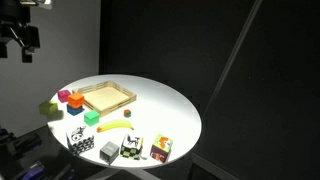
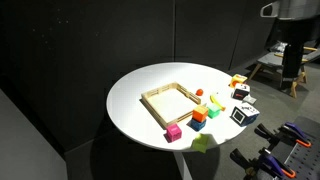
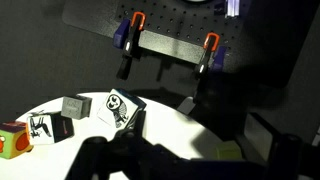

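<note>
My gripper is open, its two dark fingers [image 3: 128,157] wide apart with nothing between them. In the first exterior view it hangs at the far left, high above the floor and clear of the round white table [image 1: 180,105]. On the table is an empty wooden tray [image 1: 107,97]. Near it an orange cube [image 1: 76,99] rests on a blue cube [image 1: 75,110]. Pink [image 1: 63,95], green [image 1: 91,117] and yellow-green [image 1: 48,107] cubes sit around that stack. A yellow banana [image 1: 115,125] and a small red item [image 1: 127,113] lie farther right.
Along the near edge stand a skeleton-print box [image 1: 80,138], a grey block [image 1: 109,152], a black-and-white patterned box [image 1: 131,146] and a colourful box [image 1: 161,148]. Orange-handled clamps [image 3: 212,42] flank the dark base plate. The table's right part is bare.
</note>
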